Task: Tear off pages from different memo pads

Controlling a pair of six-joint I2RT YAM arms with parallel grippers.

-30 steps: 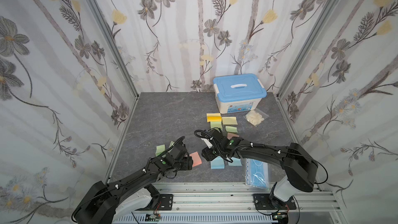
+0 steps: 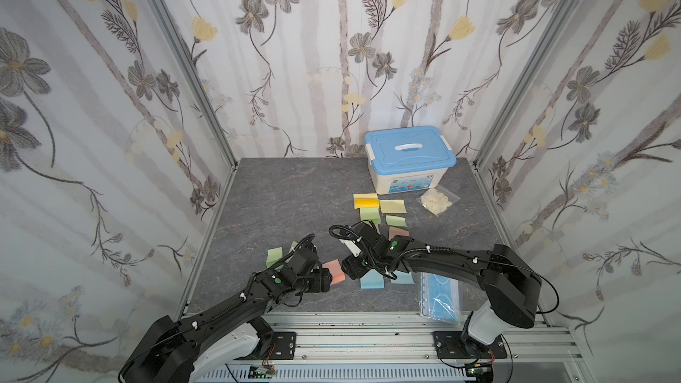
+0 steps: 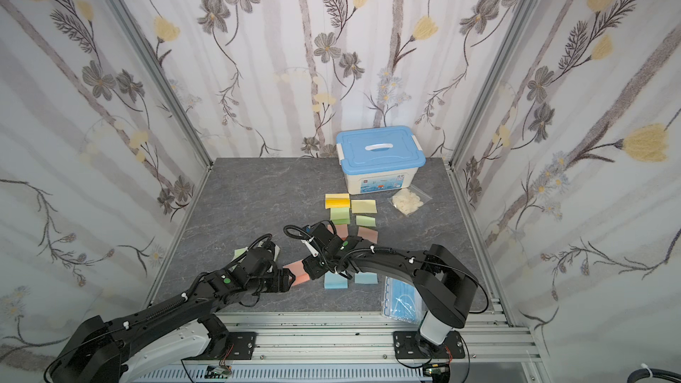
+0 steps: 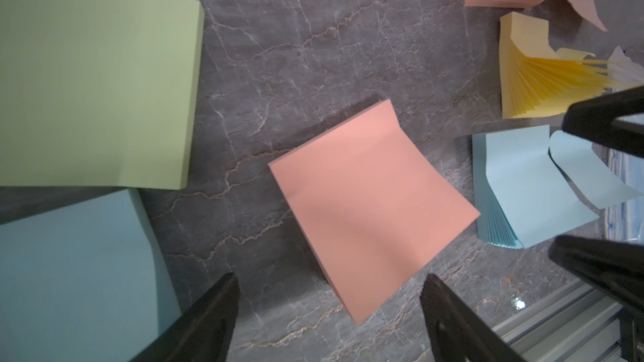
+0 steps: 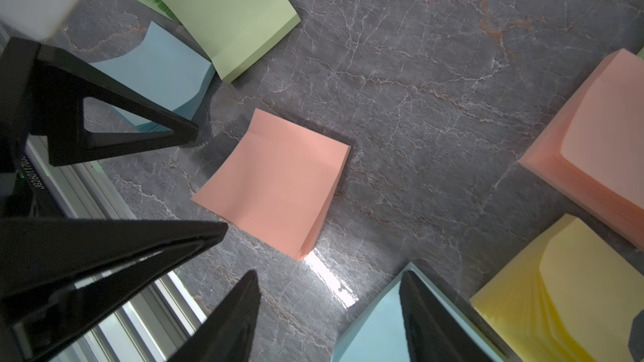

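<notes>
A pink memo pad point(image 4: 375, 207) lies on the table between my two grippers, its top page curling up at one edge. In the left wrist view the fingers of my left gripper stand apart, with the pad just beyond them and nothing held. My right gripper also has parted fingers, and the same pink pad point(image 5: 281, 177) lies past their tips, untouched. A green pad point(image 5: 228, 10) and a blue pad point(image 5: 164, 70) lie on the pink pad's left side. More blue, yellow and pink pads lie to the right, partly under my right arm.
A blue-lidded box point(image 2: 411, 159) stands at the back right, with a bag of pale pieces point(image 2: 436, 200) in front. Yellow and green pads point(image 2: 366, 200) lie near it. A blue packet point(image 2: 439, 296) is by the front edge. The back left is clear.
My right gripper has moved slightly left, nearer the pink pad. My left gripper has shifted a little to the right. The pads look unmoved.
</notes>
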